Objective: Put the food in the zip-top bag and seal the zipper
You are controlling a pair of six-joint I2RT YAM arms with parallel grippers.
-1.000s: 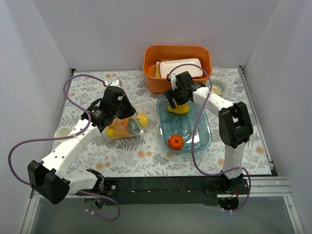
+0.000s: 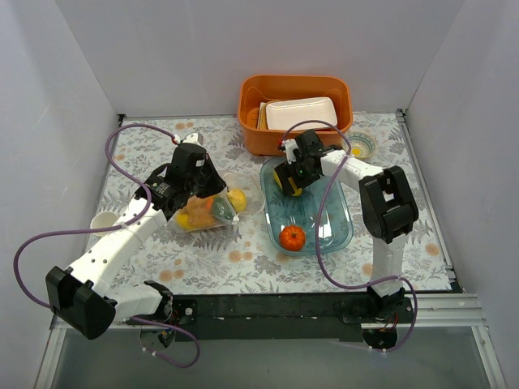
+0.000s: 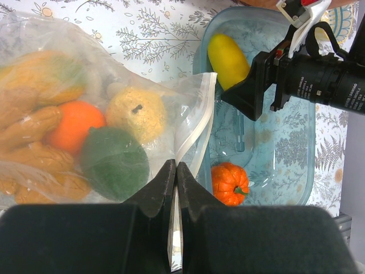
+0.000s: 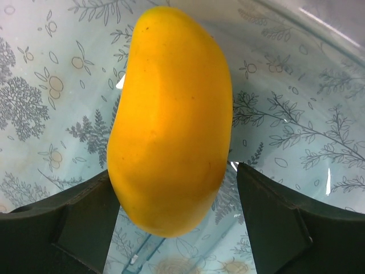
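Note:
A clear zip top bag (image 3: 188, 123) lies on the left of the table with several foods inside, among them an orange ball, a green piece and a round yellow fruit. My left gripper is shut on the zipper edge of its mouth. In the blue tray (image 2: 327, 243) is a yellow mango-like fruit (image 4: 171, 120). My right gripper is around its near end, fingers part open; the left finger is close against the fruit, while a gap shows beside the right one. A small orange pumpkin (image 2: 292, 237) sits at the tray's front.
An orange bin (image 2: 255, 144) with a white container (image 2: 302, 113) stands behind the tray. A patterned bowl (image 2: 362, 146) is at the back right, and a white cup (image 2: 104, 220) at the left edge. The table's front middle is clear.
My right gripper has come lower over the yellow fruit. The fruit, lying crosswise a second ago, now lies slanted between its fingers. The left arm and the bag have stayed put.

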